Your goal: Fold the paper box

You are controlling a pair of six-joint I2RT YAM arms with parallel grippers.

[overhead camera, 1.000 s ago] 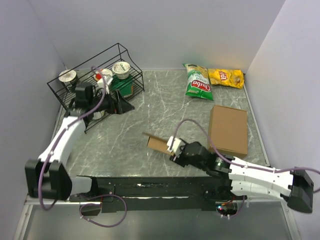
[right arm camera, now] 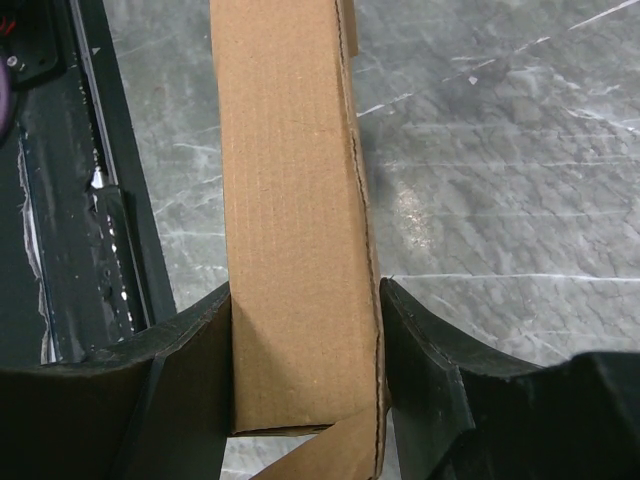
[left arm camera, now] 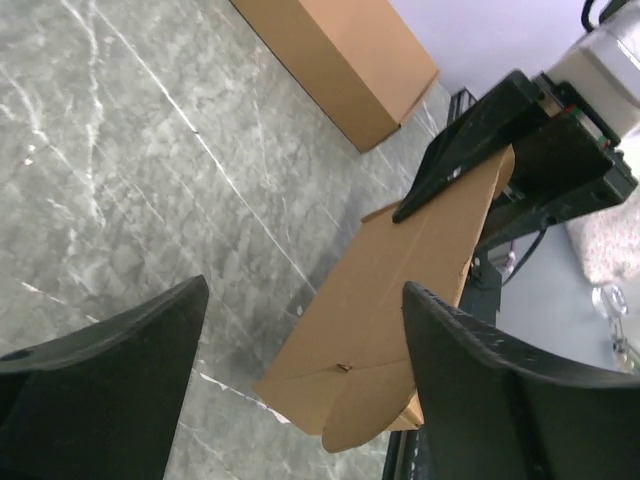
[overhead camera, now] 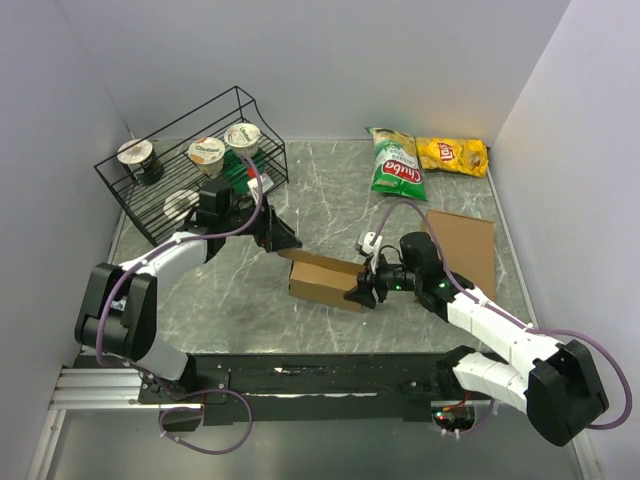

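A small brown cardboard box (overhead camera: 320, 285) is held up above the table's middle, its raised flap (left arm camera: 365, 300) pointing up at the left. My right gripper (overhead camera: 367, 285) is shut on the box's right end; in the right wrist view the box (right arm camera: 290, 220) runs away from between the fingers. My left gripper (overhead camera: 278, 240) stands open just above the box's left end, with the flap below its fingers in the left wrist view.
A second cardboard box (overhead camera: 467, 250) lies at the right. Chip bags (overhead camera: 398, 160) (overhead camera: 450, 153) lie at the back, a wire rack (overhead camera: 240, 100) with tubs at back left. The table's front edge is close below.
My left gripper has moved right and down to the box's left end. My right gripper has shifted right and up, and the box has turned slightly toward level.
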